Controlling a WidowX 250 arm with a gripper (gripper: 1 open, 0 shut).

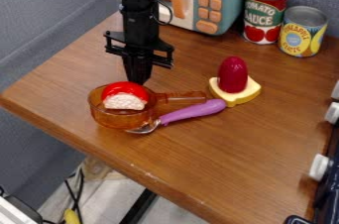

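My black gripper point(138, 63) hangs just above and behind an amber translucent pan point(122, 117), its fingers pointing down; whether they are open or shut is hard to tell. In the pan lies a red-topped white food piece point(126, 97). The pan rests on the wooden table over the head of a spoon with a purple handle point(195, 111). To the right, a red oval object point(232, 73) stands on a pale yellow piece point(247, 93).
A teal toy microwave point(204, 0) stands at the back, beside two cans point(263, 20). A dark appliance point(323, 188) is at the right edge. The front of the table point(199, 178) is clear.
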